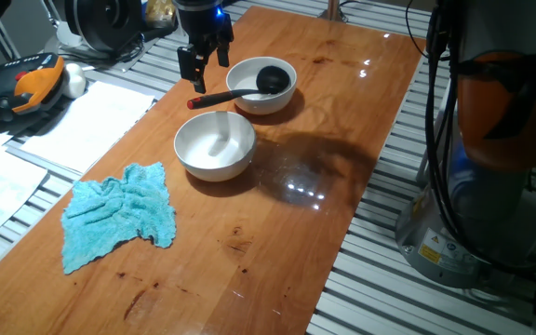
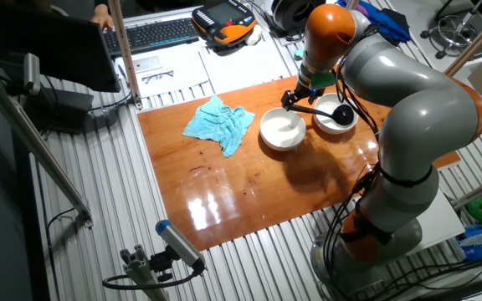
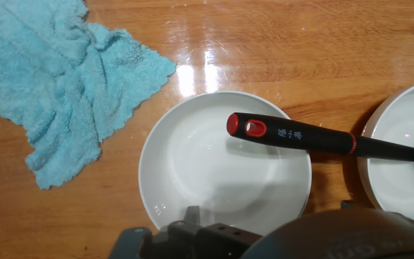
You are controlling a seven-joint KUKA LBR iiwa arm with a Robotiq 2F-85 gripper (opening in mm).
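Observation:
In exterior view 1 my gripper (image 1: 211,75) hangs in the air with its two fingers spread and nothing between them, beyond the ladle handle. An empty white bowl (image 1: 214,158) stands upright on the wooden table. A second white bowl (image 1: 266,105) has a black ladle (image 1: 273,81) resting in it. The ladle's black handle (image 3: 307,137), with red trim, leans over that bowl's rim and reaches above the empty bowl in the wrist view. A crumpled turquoise cloth (image 2: 220,124) lies on the table apart from both bowls. Dark gripper parts cover the bottom of the wrist view.
The wooden table (image 1: 249,279) is bare at its near end. Papers (image 1: 91,130) and an orange-black device (image 1: 17,88) lie along the left side. Robot arm and cables (image 2: 387,159) stand on the opposite side. A keyboard (image 2: 153,38) is further off.

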